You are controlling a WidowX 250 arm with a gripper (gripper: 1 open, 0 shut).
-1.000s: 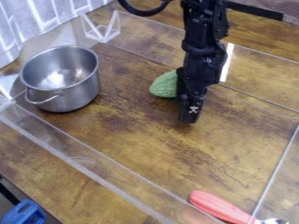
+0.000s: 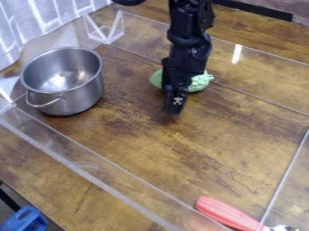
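Observation:
My black gripper (image 2: 174, 90) reaches down from the top centre, its fingertips low over the wooden table (image 2: 145, 162). A green object (image 2: 198, 79) lies right at it, partly hidden behind the fingers. I cannot tell whether the fingers are open or shut on it.
A steel pot (image 2: 63, 79) with a wire handle stands at the left. A red-handled utensil (image 2: 229, 215) lies at the bottom right, and a blue object (image 2: 27, 220) is at the bottom left corner. The middle and right of the table are otherwise clear.
My gripper has moved left across the green object, which now shows more to the gripper's right. The pot looks unmoved.

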